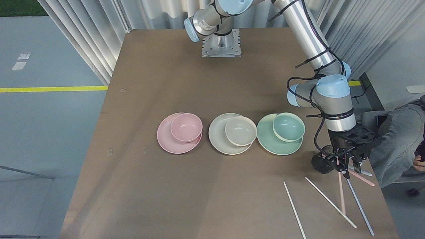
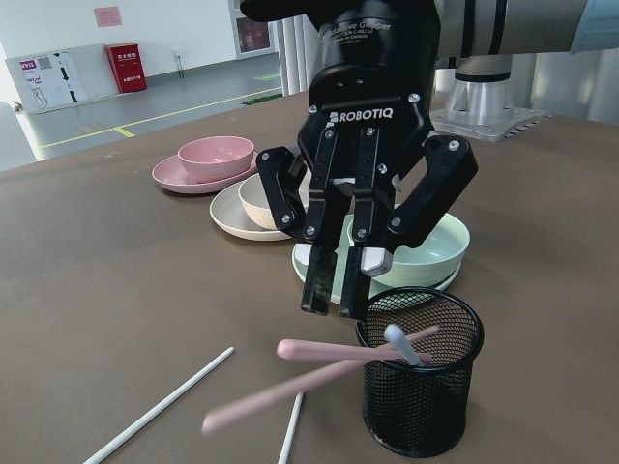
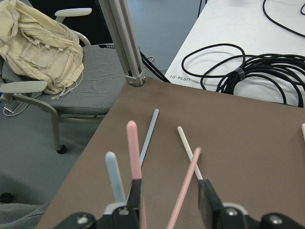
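Observation:
My gripper [image 2: 333,290] hangs above a black mesh pen holder [image 2: 416,406], its fingers apart in the wrist view with no stick clearly held. Pink sticks [image 2: 266,400] [image 3: 134,152] and a short blue stick [image 3: 115,174] angle out of the holder, one pink stick blurred. Loose white sticks [image 1: 294,209] and a long blue stick [image 1: 360,207] lie on the table [image 1: 179,199] near the front right.
Pink [image 1: 186,127], white [image 1: 240,130] and green [image 1: 289,126] bowls sit on matching plates left of the arm. A seated person is at the right edge. The table's left and front-centre are clear.

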